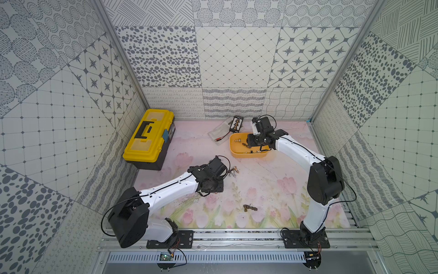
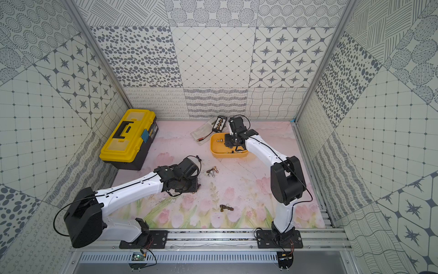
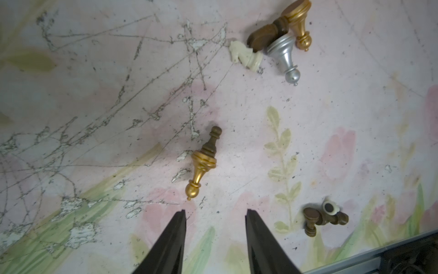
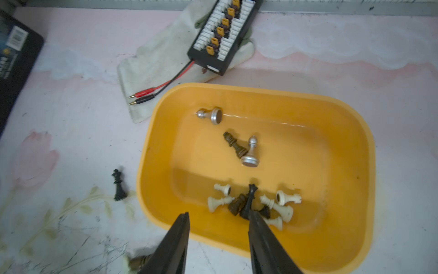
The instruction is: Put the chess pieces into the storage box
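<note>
The orange storage box (image 4: 314, 155) holds several chess pieces, silver, white, brown and black, lying mostly on their sides. My right gripper hangs over its front part, open, nothing between its fingers. A black piece (image 4: 119, 185) lies outside, left of the box. My left gripper is open above the table, short of a gold piece (image 3: 200, 169) touching a small brown one (image 3: 214, 132). A cluster with gold, brown, white and silver (image 3: 285, 59) pieces lies farther off; another mostly brown group (image 3: 312, 219) lies near the front edge.
A yellow toolbox (image 1: 152, 116) stands at the back left. Behind the box, a black connector board (image 4: 219, 41) with leads lies on a pale cloth (image 4: 146, 68). The table's right side is mostly clear.
</note>
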